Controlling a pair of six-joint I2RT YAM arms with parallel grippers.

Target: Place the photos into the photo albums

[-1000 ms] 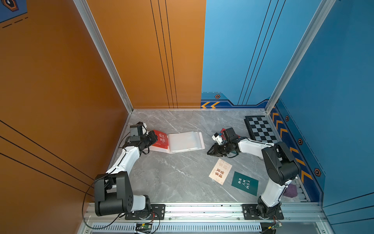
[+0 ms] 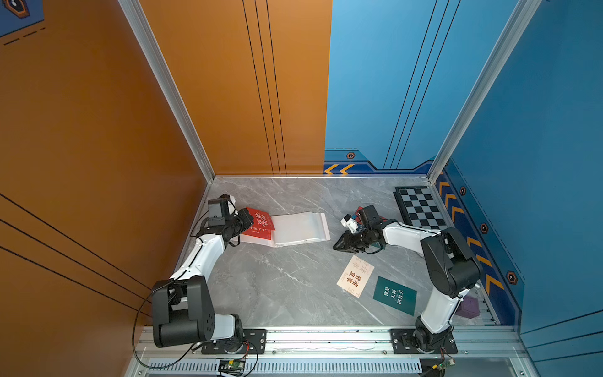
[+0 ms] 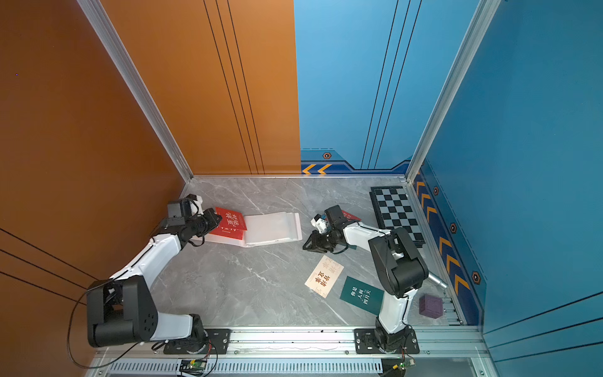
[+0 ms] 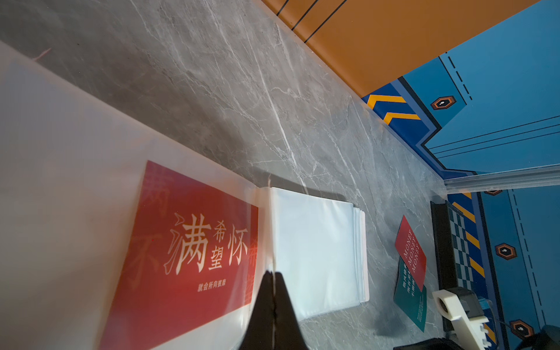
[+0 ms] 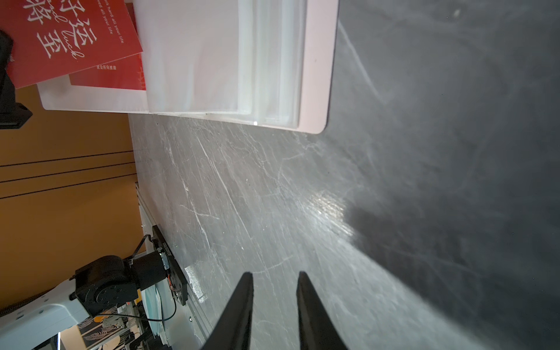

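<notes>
An open album with clear pages (image 2: 297, 227) lies centre-left, a red card in its left sleeve (image 4: 180, 256). A second red "good luck" card (image 5: 70, 35) sits raised over that left page, by my left gripper, whose fingers are shut; whether they pinch the card is hard to tell. My right gripper is part open, empty, just right of the album. A cream card (image 2: 355, 276) and a green card (image 2: 395, 295) lie at the front right; red (image 4: 410, 250) and teal (image 4: 408, 303) cards lie behind the right arm.
A checkered board (image 2: 419, 207) stands at the back right and a purple cube (image 3: 431, 306) at the front right corner. The centre front and back strip of the grey table are clear.
The upper red card by my left gripper has shifted slightly and now stands more apart from the red beneath it. The left arm moved a little; the right arm barely moved.
</notes>
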